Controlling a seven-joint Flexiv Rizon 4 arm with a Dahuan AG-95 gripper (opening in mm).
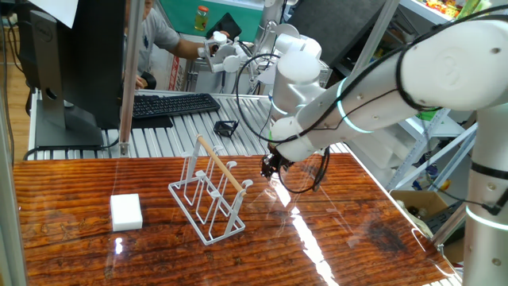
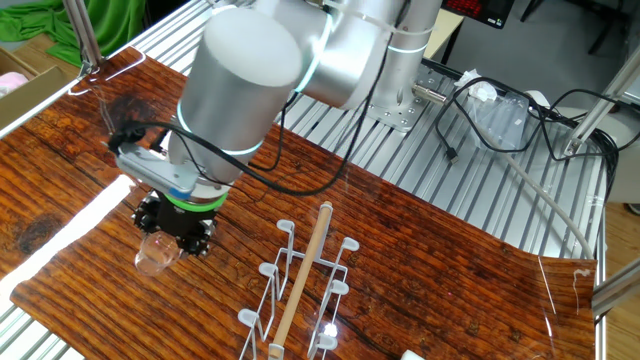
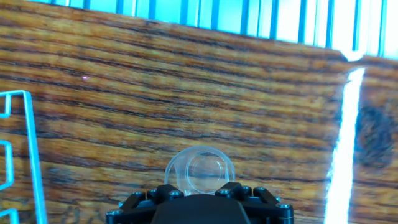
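Observation:
A clear, see-through cup (image 2: 157,254) sits at the tip of my gripper (image 2: 176,226), which appears shut on it. In the wrist view the cup (image 3: 200,167) shows as a round rim with a smaller circle inside, its near side between the black fingers. The gripper (image 1: 274,165) is strongly tilted above the dark wooden board, right of the rack. A white wire cup rack (image 1: 208,195) with a wooden top bar stands on the board, its hooks empty. Exact finger contact on the cup is partly hidden.
A white block (image 1: 125,212) lies left of the rack. The wooden board (image 1: 333,238) is bare to the rack's right. Behind it, a slatted metal table carries a keyboard (image 1: 175,105) and a monitor. Black cables hang loosely around the arm.

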